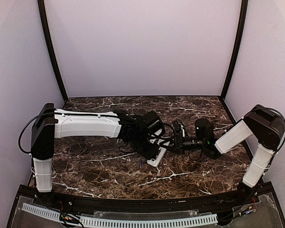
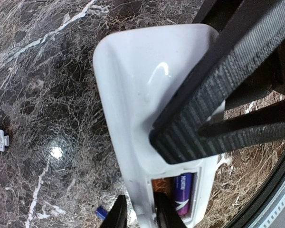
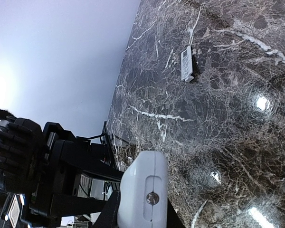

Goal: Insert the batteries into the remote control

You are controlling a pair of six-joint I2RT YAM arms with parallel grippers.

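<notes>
The white remote (image 2: 128, 85) is held by my right gripper (image 1: 168, 142), whose fingers cross its upper half in the left wrist view; in the right wrist view its end (image 3: 142, 190) is between those fingers. Its open compartment shows a purple battery (image 2: 182, 192) in the right slot. My left gripper is over the compartment, its tips part open at the left wall and empty slot area; whether they grip anything is unclear. A blue battery (image 2: 102, 213) lies on the table left of the remote, also visible in the top view (image 1: 140, 163).
A small white piece, perhaps the battery cover, lies on the marble table (image 1: 90, 166), also at the left of the left wrist view. The table around the arms is otherwise clear, bounded by pale walls.
</notes>
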